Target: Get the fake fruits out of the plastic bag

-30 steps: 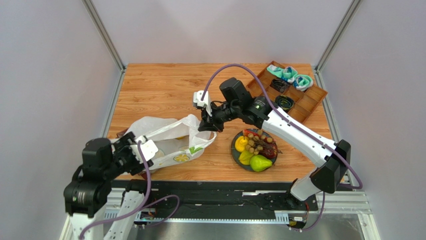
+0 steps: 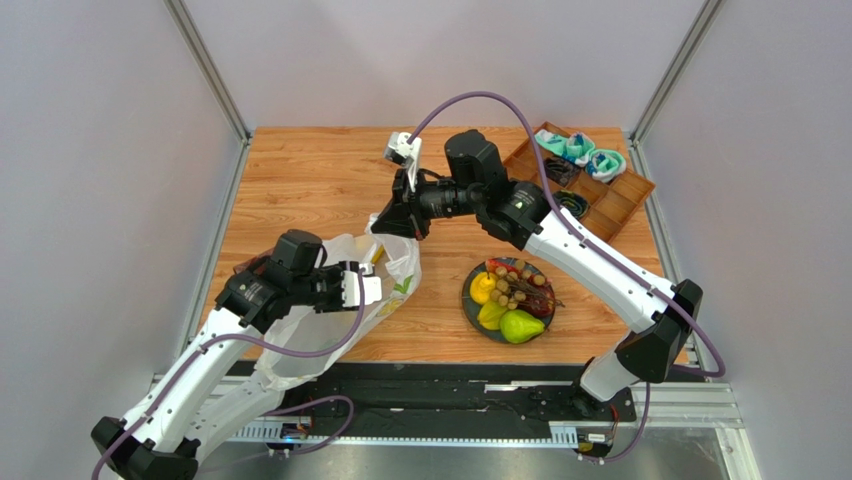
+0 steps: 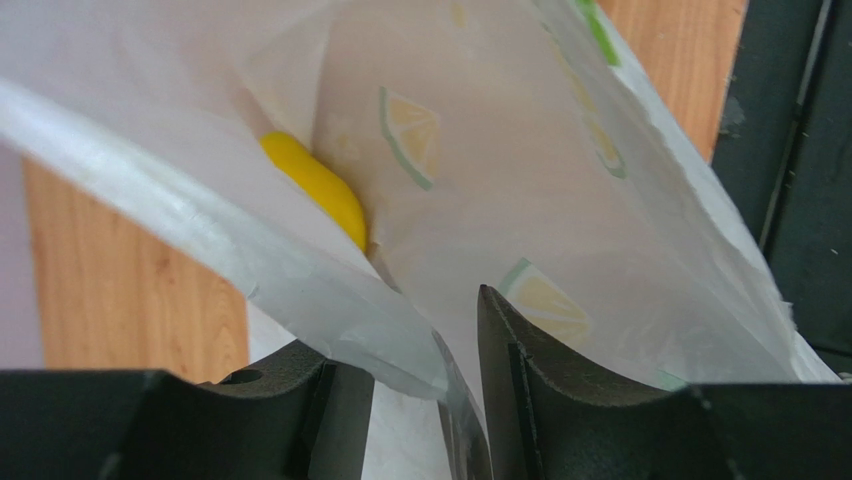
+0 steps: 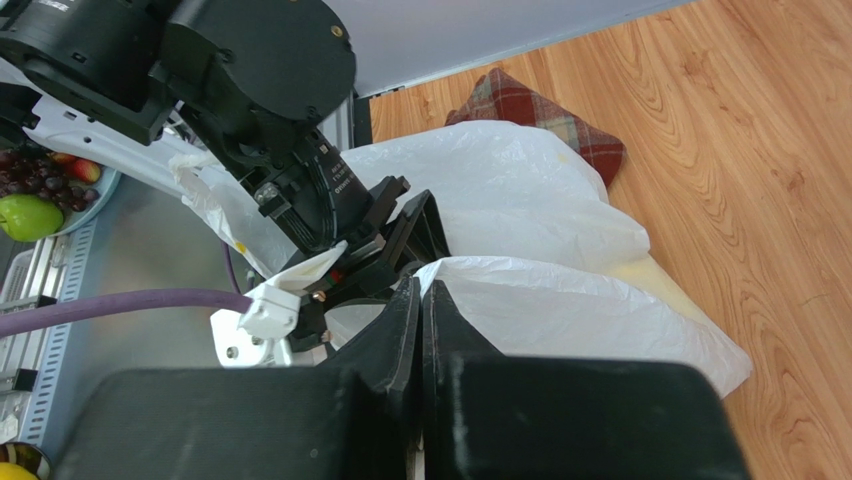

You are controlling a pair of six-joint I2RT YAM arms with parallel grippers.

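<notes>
The white plastic bag (image 2: 390, 285) lies at the table's front left, mouth lifted toward my right gripper (image 2: 400, 228), which is shut on its edge in the top and right wrist views. My left gripper is at the bag's opening, its fingers part open; in the left wrist view the bag's film runs down between them, and I cannot tell whether it is gripped. Inside, a yellow fake fruit (image 3: 318, 186) lies partly hidden behind the film.
A plate of fake fruits (image 2: 507, 325) stands at front right. A wooden compartment box (image 2: 620, 200) with cloths sits at back right. A plaid cloth (image 4: 535, 110) lies beside the bag. The back left of the table is clear.
My left gripper has moved right and into the bag's opening. My right gripper has risen toward the back and slightly left, drawing the bag's edge with it.
</notes>
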